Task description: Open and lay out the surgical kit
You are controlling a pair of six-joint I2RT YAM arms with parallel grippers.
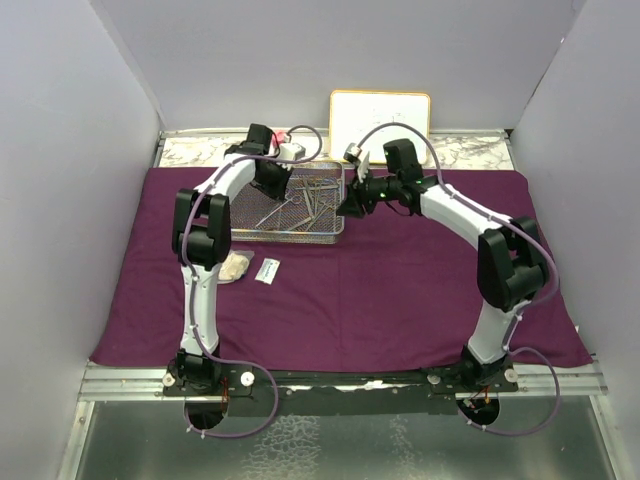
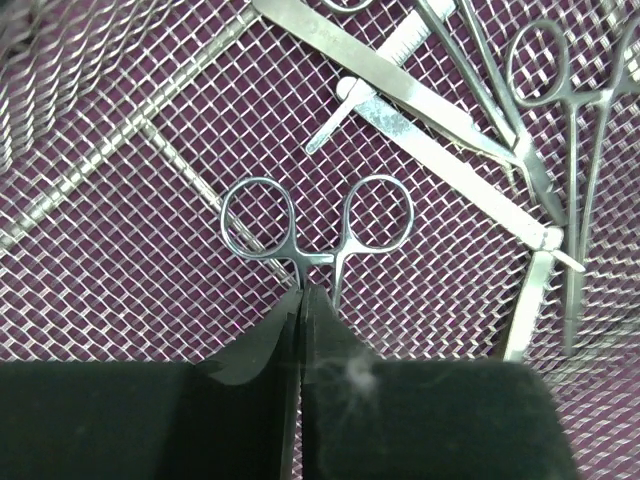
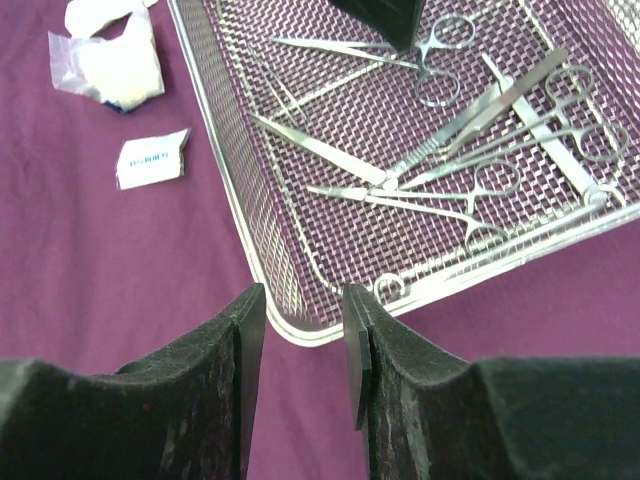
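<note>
The wire mesh instrument tray lies on the purple cloth, holding scissor-like clamps, flat metal instruments and tweezer-like pieces. My left gripper is inside the tray, shut, its tips at a ringed instrument whose shanks run under them; whether anything thin is between them cannot be told. My right gripper hangs at the tray's right end, open, with nothing between its fingers.
A clear bag of white material and a small white packet lie on the cloth in front of the tray. A white board stands at the back. The cloth at right and front centre is clear.
</note>
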